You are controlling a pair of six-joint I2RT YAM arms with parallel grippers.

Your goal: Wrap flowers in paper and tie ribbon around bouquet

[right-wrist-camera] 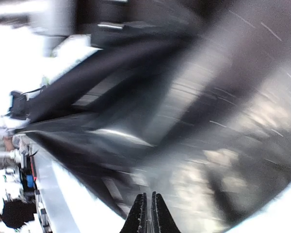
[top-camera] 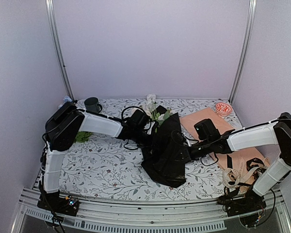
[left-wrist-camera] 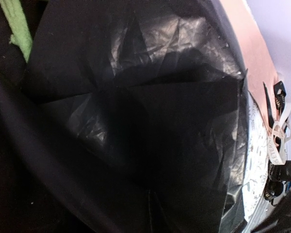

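White fake flowers (top-camera: pixel 153 104) with green stems lie at the back middle of the table, on black wrapping paper (top-camera: pixel 167 170). In the top view my left gripper (top-camera: pixel 150 141) is down at the wrap, just below the flowers. Black paper (left-wrist-camera: pixel 184 131) fills most of the left wrist view, and a green stem (left-wrist-camera: pixel 18 29) shows in its corner; the left fingertips are hard to make out there. My right gripper is shut, its tips close together with nothing visible between them. A blurred, raised sheet of the paper (right-wrist-camera: pixel 136 111) stands in front of it.
Peach paper (top-camera: pixel 203 116) covers the right side, with coiled ribbons (top-camera: pixel 237 179) at its near end and a red-and-white round item (top-camera: pixel 223 108) behind. A dark mug (top-camera: pixel 92 105) and green leaves (top-camera: pixel 82 136) are at the left. The front left table is clear.
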